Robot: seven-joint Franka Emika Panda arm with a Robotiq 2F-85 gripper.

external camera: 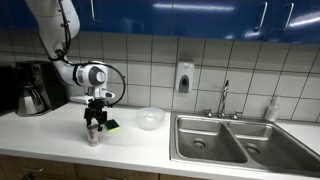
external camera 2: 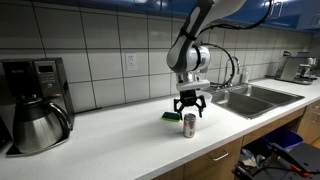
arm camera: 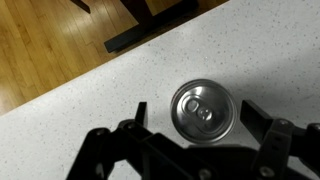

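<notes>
A silvery drink can point(external camera: 93, 138) stands upright on the white counter, near its front edge. My gripper point(external camera: 97, 117) hangs just above the can, pointing down. From the second exterior side, the can point(external camera 2: 189, 127) is seen right under the gripper point(external camera 2: 189, 104). Looking down from the wrist, the can's round lid with its pull tab point(arm camera: 203, 110) lies between the two spread fingers of the gripper, a little nearer the right one. The fingers are open, and the can shows clear of both fingertips.
A yellow and green sponge point(external camera: 112, 125) lies behind the can to the right. Farther back is a clear bowl point(external camera: 150, 118). A double sink point(external camera: 215, 140) occupies the right side, and a coffee maker point(external camera 2: 38, 105) stands at the other end. Counter left of the can is bare.
</notes>
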